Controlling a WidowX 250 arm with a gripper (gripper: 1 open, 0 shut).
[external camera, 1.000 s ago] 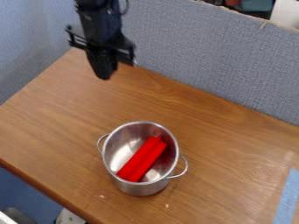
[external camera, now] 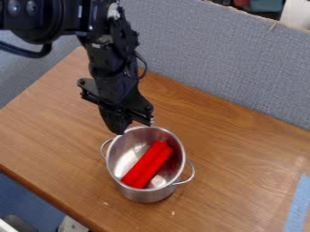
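A steel pot (external camera: pixel 130 145) with two wire handles stands on the wooden table, and something long and red lies diagonally inside it. My black gripper (external camera: pixel 126 121) points down just above the pot's back-left rim. Its fingers are small and dark in this view, so how far they are apart is unclear.
The wooden table (external camera: pixel 237 163) is mostly clear around the pot. A grey padded wall (external camera: pixel 237 63) runs along the back and left. A light blue strip (external camera: pixel 296 204) lies at the right edge.
My arm has come down and forward from the back of the table to just over the pot. The pot and red object look unmoved.
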